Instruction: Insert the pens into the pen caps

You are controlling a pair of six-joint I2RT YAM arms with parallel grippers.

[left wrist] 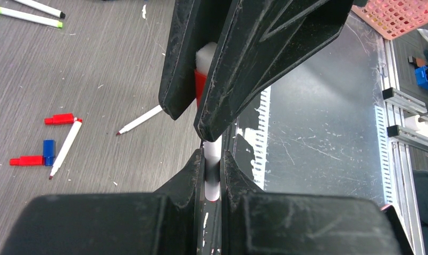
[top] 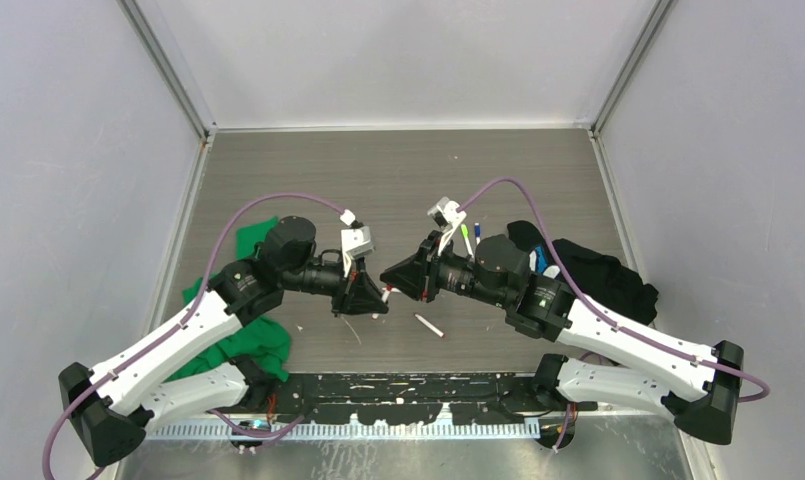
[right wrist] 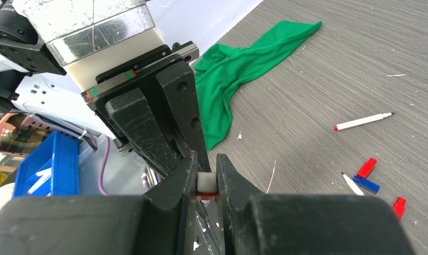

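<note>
The two grippers meet over the table's middle. My left gripper is shut on a white pen (left wrist: 212,180), held upright in the left wrist view. My right gripper is shut on a red cap (right wrist: 206,197) at the pen's other end, with a pale tip showing between its fingers. How deep the pen sits in the cap is hidden. Loose white pens (right wrist: 363,121) and red caps (left wrist: 60,119) lie on the table, along with a blue cap (right wrist: 366,184).
A green cloth (right wrist: 233,79) lies at the left of the table and a black cloth (top: 618,290) at the right. Green and blue pens (top: 466,236) lie beside the black cloth. The back of the table is clear.
</note>
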